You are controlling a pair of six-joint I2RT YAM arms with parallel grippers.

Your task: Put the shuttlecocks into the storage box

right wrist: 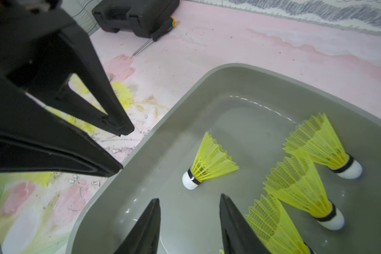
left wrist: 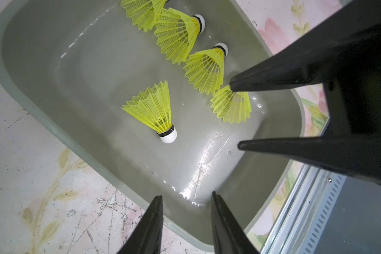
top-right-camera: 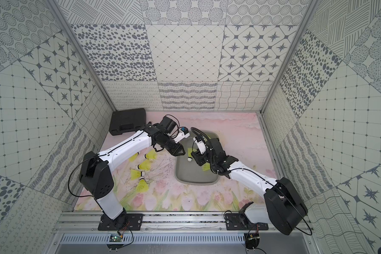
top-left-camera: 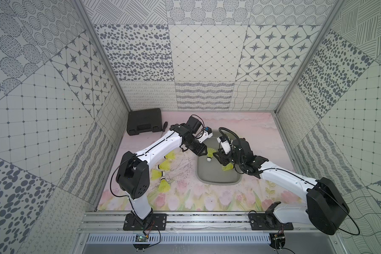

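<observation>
The grey storage box [top-left-camera: 218, 177] stands mid-table beneath both arms. A yellow shuttlecock with a white tip [left wrist: 152, 108] lies alone on its floor. Along one side wall rest several more, among them one shuttlecock [right wrist: 315, 141] at the far end. Over the box's left rim, my left gripper is open and empty. My right gripper, above the box, is open too, facing the left one, with nothing held. Outside the box, to its left, several shuttlecocks lie on the table, such as the front shuttlecock [top-left-camera: 163, 185].
A black case [top-left-camera: 144, 121] sits at the back left, a screwdriver [right wrist: 161, 30] beside it. The two grippers are close together over the box. Free table lies behind the box and to its right.
</observation>
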